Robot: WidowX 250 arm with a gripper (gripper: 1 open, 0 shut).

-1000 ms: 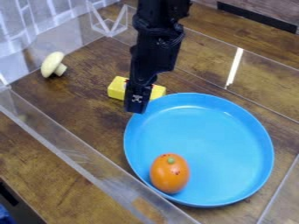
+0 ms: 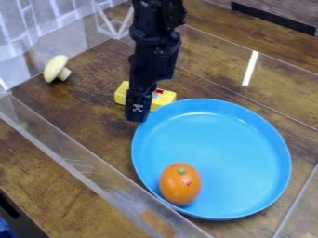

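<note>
My black gripper [image 2: 139,104] reaches down from the top centre, its fingertips over a yellow block [image 2: 158,104] on the wooden table. Whether the fingers are closed on the block I cannot tell. An orange tomato-like object [image 2: 180,185] with a small green top sits in the lower left part of a blue plate [image 2: 243,167]. The gripper is just above and left of the plate's far rim.
A white mushroom-like object [image 2: 56,68] lies at the upper left, near the table's edge. Clear plastic edging runs along the lower left. The wooden surface at the right and upper right is mostly clear.
The gripper has shifted slightly left and down over the yellow block. The plate, tomato-like object and mushroom-like object have not moved.
</note>
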